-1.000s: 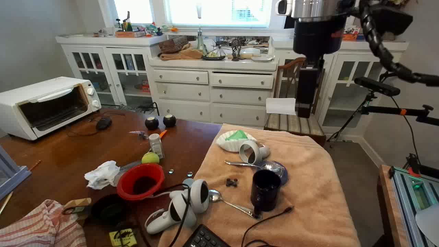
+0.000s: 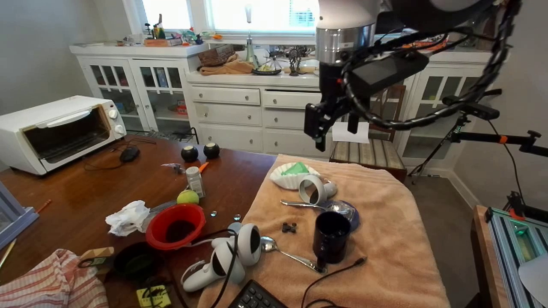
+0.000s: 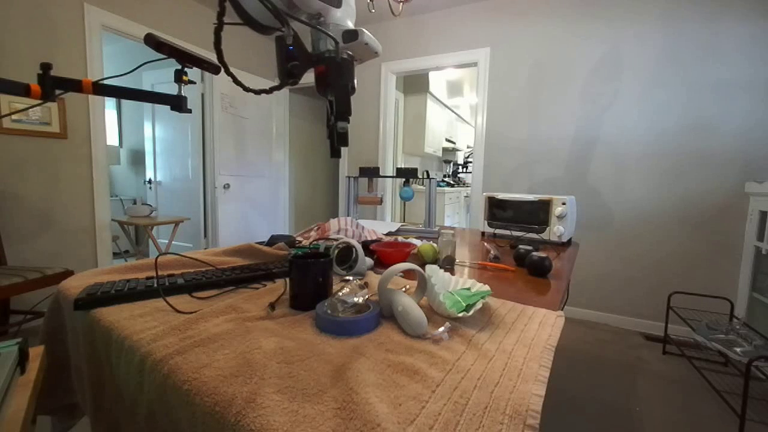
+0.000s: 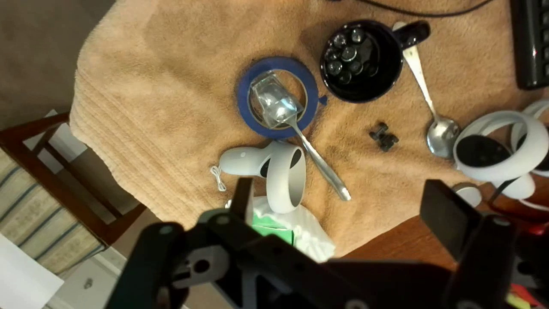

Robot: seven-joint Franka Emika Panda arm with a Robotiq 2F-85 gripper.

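Observation:
My gripper stands open high above the towel, its fingers wide apart with nothing between them. In exterior view 1 the gripper (image 2: 337,135) hangs over the towel's far end. Below lie a white ring-shaped controller (image 4: 285,177) and a white fluted dish (image 4: 314,239) with a green piece (image 4: 270,226) in it. A blue tape roll (image 4: 247,110) rings a clear plastic item, with one spoon (image 4: 324,170) reaching across its edge. The black mug (image 4: 388,80) holds several clear round pieces. A second spoon (image 4: 442,136) and a small dark part (image 4: 384,136) lie nearby.
The tan towel (image 2: 395,220) covers the table's right side. On the bare wood are a red bowl (image 2: 200,220), a tennis ball (image 2: 188,197), a shaker (image 2: 195,180) and a toaster oven (image 2: 61,133). More controllers (image 2: 226,259) and a keyboard (image 2: 254,297) crowd the front.
In exterior view 1 the arm and gripper have moved left and turned, so both fingers now show apart. The tabletop objects look unchanged.

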